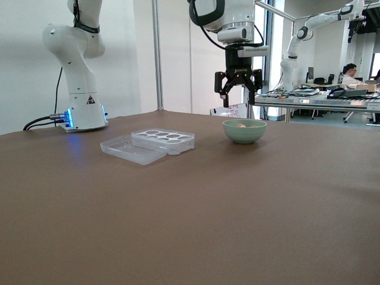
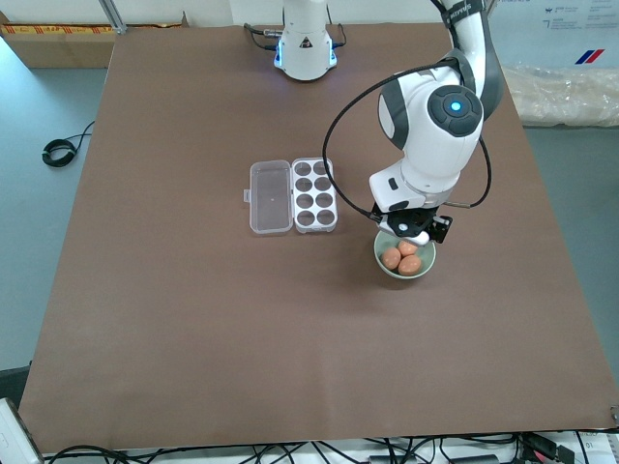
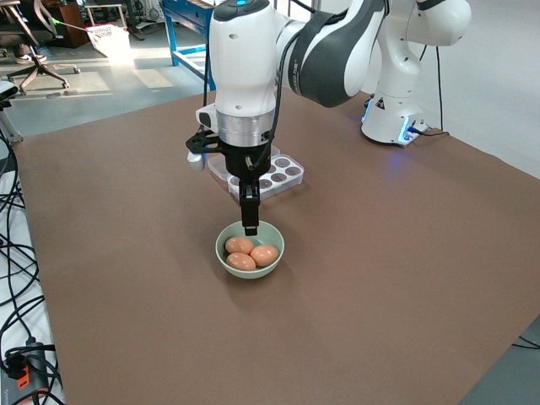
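A pale green bowl (image 2: 423, 268) (image 1: 244, 135) (image 3: 274, 234) holds three brown eggs (image 3: 241, 261). My black gripper (image 1: 238, 98) hangs over the bowl, its fingers apart with nothing visible between them in the top view; in the left view the wrist hides much of it. Left of the bowl lies a clear plastic egg box (image 2: 315, 196) (image 1: 163, 141) (image 3: 283, 175), lid folded open, its cups empty.
My white arm (image 2: 306, 43) (image 3: 396, 110) stands at the back of the table. Loose cables (image 2: 116, 454) run along one edge. Most of the brown tabletop (image 2: 242, 348) is clear.
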